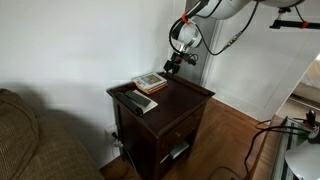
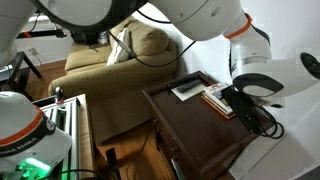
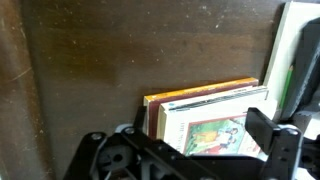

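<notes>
A small stack of books (image 1: 149, 82) lies on the dark wooden cabinet (image 1: 188, 99), towards the wall. In the wrist view the top book (image 3: 215, 133) has a white cover with a coloured picture, and orange and pale spines show beneath its edge. My gripper is open over the stack, its two dark fingers apart and nothing held between them. From the side, the gripper (image 1: 171, 69) appears above the cabinet's far end. In the other exterior view the arm covers part of the books (image 2: 217, 98).
A white booklet (image 1: 142, 100) and a dark flat object (image 1: 127, 103) lie beside the books. Much of the cabinet top is bare. The wall rises close behind it, and a brown sofa (image 2: 130, 55) stands farther off.
</notes>
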